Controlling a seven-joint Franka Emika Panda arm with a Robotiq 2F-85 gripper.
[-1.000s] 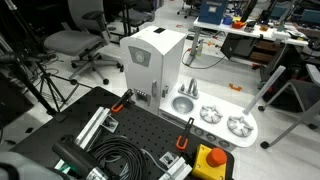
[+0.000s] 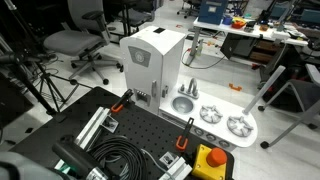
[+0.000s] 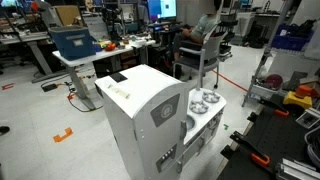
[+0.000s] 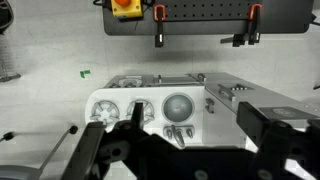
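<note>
In the wrist view my gripper is open, its two dark fingers well apart at the lower edge, with nothing visible between them. Seen from above, a toy kitchen unit has a round grey sink (image 4: 178,107) between and beyond the fingers. Left of the sink are stove burners (image 4: 105,110), partly behind the left finger. A tall white cabinet (image 2: 153,62) stands at the unit's left end in exterior view 1, its door looking shut. The faucet (image 2: 192,87) rises by the sink. I cannot clearly make out the gripper in either exterior view.
A black table (image 4: 230,21) edges the unit, with orange-handled clamps (image 4: 159,13) along it. A yellow box with a red button (image 2: 211,162) and coiled black cable (image 2: 118,157) lie there. An office chair (image 2: 80,38) stands behind. The counter shows no loose items.
</note>
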